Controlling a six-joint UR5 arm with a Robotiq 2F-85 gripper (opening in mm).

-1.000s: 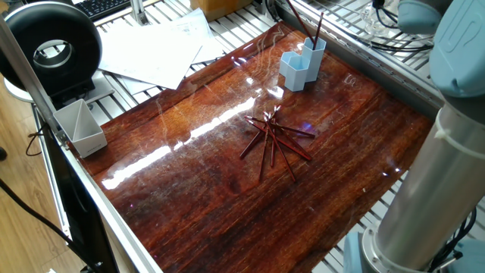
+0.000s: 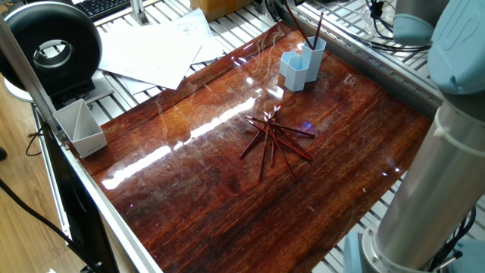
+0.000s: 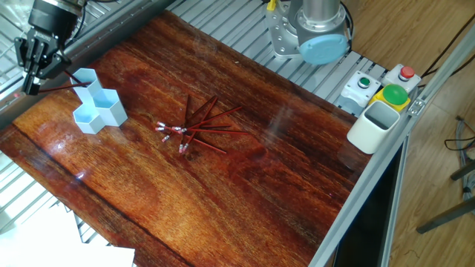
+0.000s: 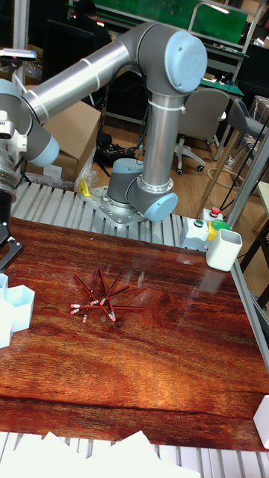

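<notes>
Several dark red pencils (image 2: pixel 273 140) lie in a crossed, fanned-out pile on the wooden table, their pale ends bunched together. A light-blue holder of joined hexagonal cups (image 3: pixel 89 115) stands upright near the table's edge. Two thin dark pencils (image 2: pixel 319 30) rise from its rear cup in exterior view 1, leaning apart. Over the edge beside the holder hangs my black gripper (image 3: pixel 31 85), pointing down, well away from the pile. Only part of a black finger (image 4: pixel 11 253) shows at the left border of exterior view 3. Whether the fingers are parted is unclear.
A white open-topped box (image 3: pixel 373 127) stands at a table corner, near the emergency-stop buttons (image 3: pixel 396 94). White papers (image 2: pixel 151 49) lie outside the wooden top (image 2: pixel 204 205). Wide areas around the pile are bare.
In exterior view 1, the blue arm joint at the top right has shifted slightly lower. The left pencil in the holder leans at a slightly different place. The pile is unchanged.
</notes>
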